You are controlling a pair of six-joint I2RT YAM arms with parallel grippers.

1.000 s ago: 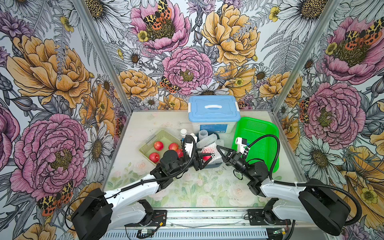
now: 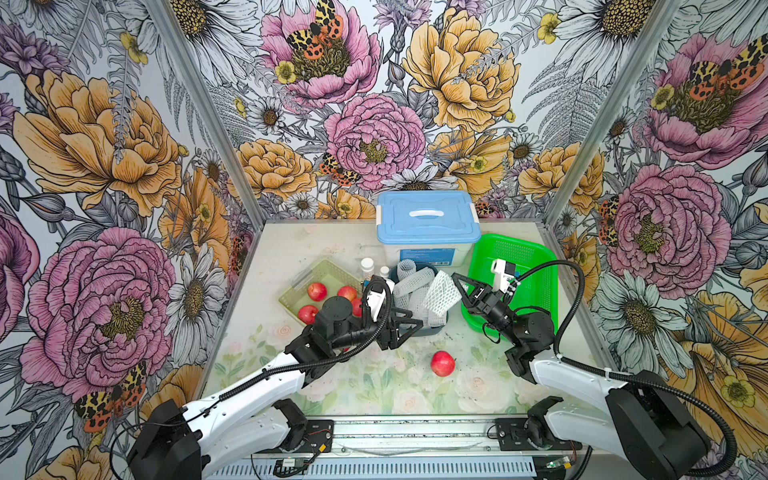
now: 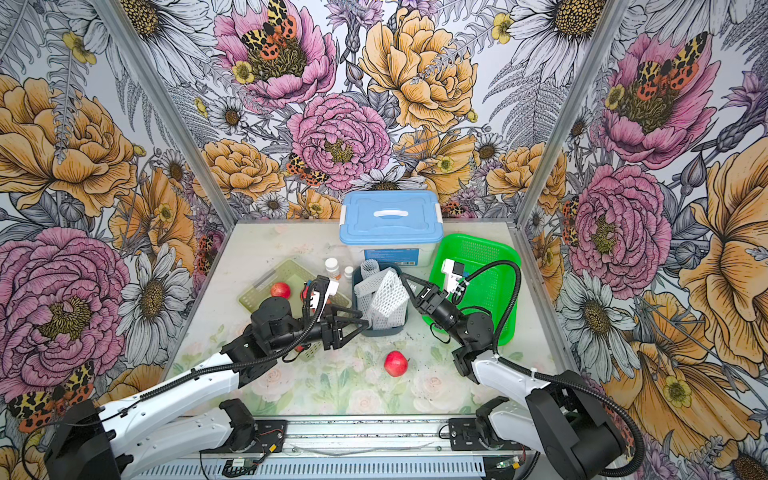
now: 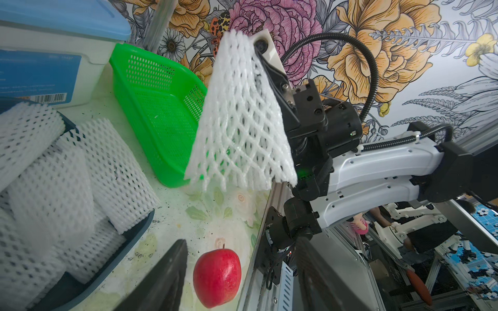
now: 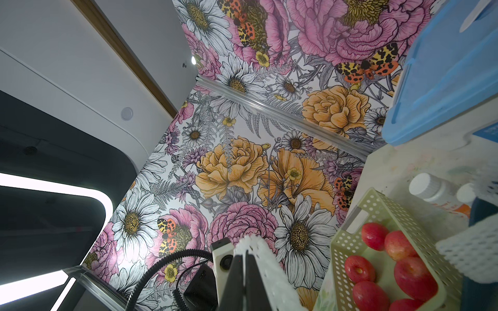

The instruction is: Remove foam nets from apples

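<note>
A white foam net (image 4: 238, 124) hangs from my right gripper (image 2: 457, 280), whose fingers are shut on it above the grey bin (image 3: 376, 320) full of loose nets. A bare red apple (image 2: 442, 363) rests on the table in front of the bin, also seen low in the left wrist view. My left gripper (image 2: 409, 324) stands open with nothing between its fingers, over the table left of that bin. Several bare apples (image 5: 373, 234) sit in the olive basket (image 5: 342, 243) at the left.
A green basket (image 2: 544, 320) stands at right, a lidded box (image 2: 428, 212) at the back, small white bottles (image 5: 428, 187) beside the bin. The table's front is clear around the apple.
The apple has left my left gripper and is on the table. The net has come off it and hangs from my right gripper, which has moved up and right.
</note>
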